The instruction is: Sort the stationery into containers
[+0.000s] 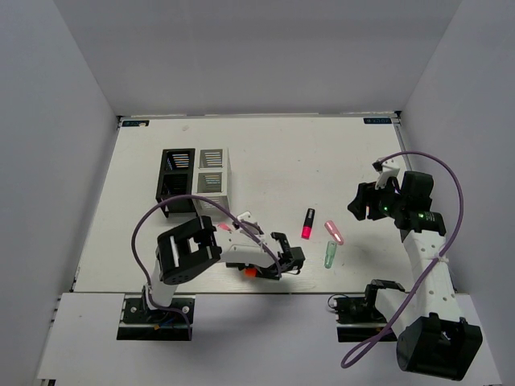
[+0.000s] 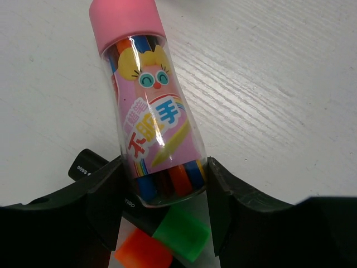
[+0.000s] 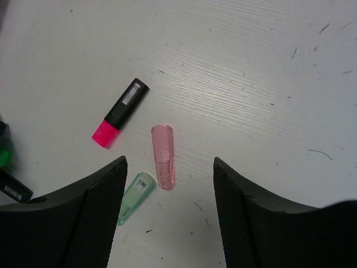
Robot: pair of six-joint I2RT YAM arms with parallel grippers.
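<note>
My left gripper is shut on the lower end of a clear pencil tube (image 2: pixel 148 106) with a pink cap and coloured pens inside. Beneath it lie dark markers, one green-capped (image 2: pixel 181 234), one orange-capped (image 2: pixel 142 250). My right gripper hangs part open over the table's right side, nothing between its fingers. Below it in the right wrist view lie a black-and-pink marker (image 3: pixel 125 106), a pink stick (image 3: pixel 163 151) and a pale green one (image 3: pixel 136 192), which also show right of my left gripper in the top view.
A black divided container (image 1: pixel 165 173) and a white one (image 1: pixel 224 165) stand side by side at the back left. The back centre and right of the table are bare, as is the far left edge.
</note>
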